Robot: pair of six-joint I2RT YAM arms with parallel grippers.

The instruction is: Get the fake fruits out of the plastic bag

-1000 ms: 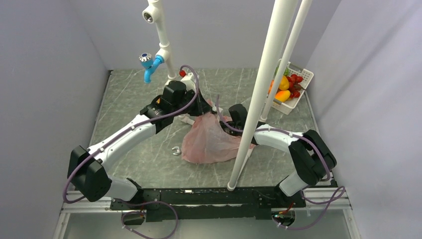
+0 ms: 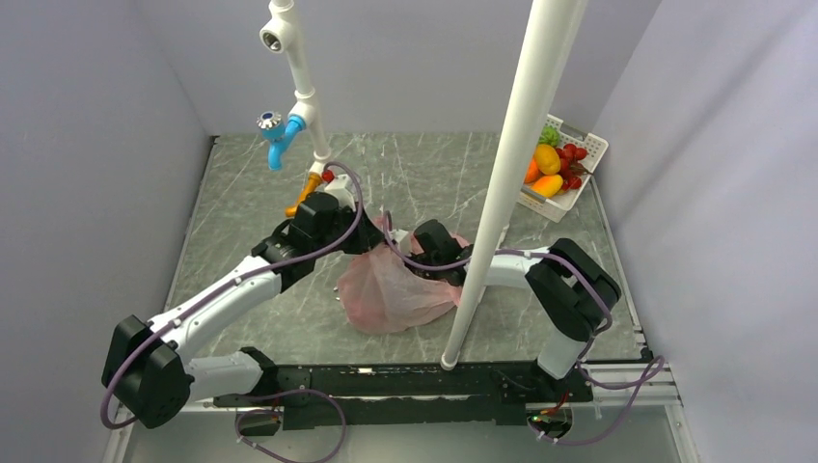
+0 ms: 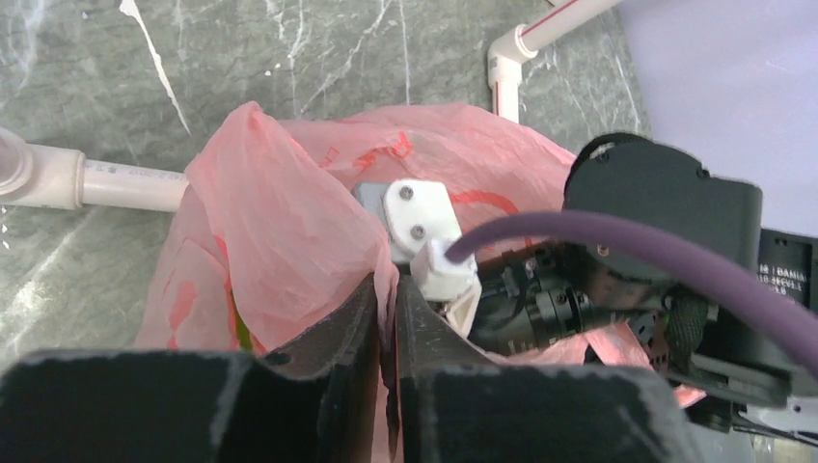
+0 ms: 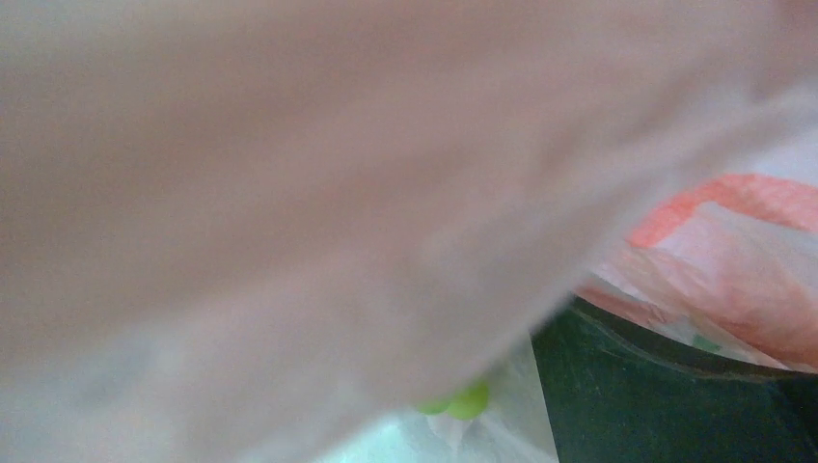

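Observation:
In the top view a translucent pink plastic bag [image 2: 391, 299] lies at the front middle of the grey table. My left gripper [image 2: 378, 241] holds the bag's top edge; in the left wrist view its fingers [image 3: 338, 367] pinch a pink fold [image 3: 280, 222]. My right gripper [image 2: 413, 258] is inside the bag; the right wrist view is mostly blurred plastic, with one dark finger [image 4: 627, 395] and some green round fruit [image 4: 466, 397] behind it. Whether it is open or shut is hidden by the bag.
A white basket of fruits and vegetables [image 2: 562, 201] stands at the back right. A white vertical pipe [image 2: 506, 174] crosses beside the right arm. A pipe with a blue tap [image 2: 285, 140] stands at the back left, close to the left arm. The table's left part is clear.
Both arms and the bag have shifted toward the front left of the table over the last second. The pipes at the back left and right have moved slightly.

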